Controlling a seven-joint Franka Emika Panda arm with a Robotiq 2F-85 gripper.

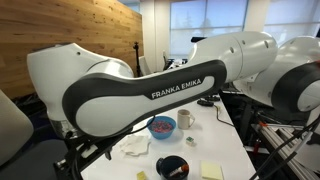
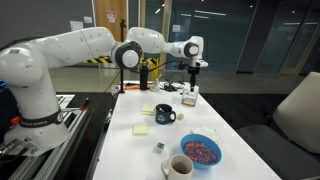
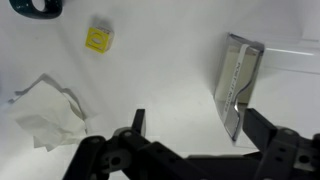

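In the wrist view my gripper is open, its two dark fingers wide apart and nothing between them. A narrow grey tray (image 3: 223, 112) lies slantwise ahead of the right finger, with a slim white item inside that I cannot identify. To the far left is a crumpled white cloth (image 3: 48, 113). Farther up sit a small yellow block (image 3: 99, 39) and part of a dark mug (image 3: 35, 12). Exterior view 2 has the arm's end at the far end of the table, where its fingers are too small to make out.
A blue bowl (image 1: 161, 127) with red contents and a pale mug (image 1: 185, 119) stand together. Near them lies a small greenish block (image 1: 190, 141). Yellow notes (image 2: 140, 129) lie flat by the dark mug (image 2: 178, 114). A chair (image 2: 280, 135) with a pale back borders the table.
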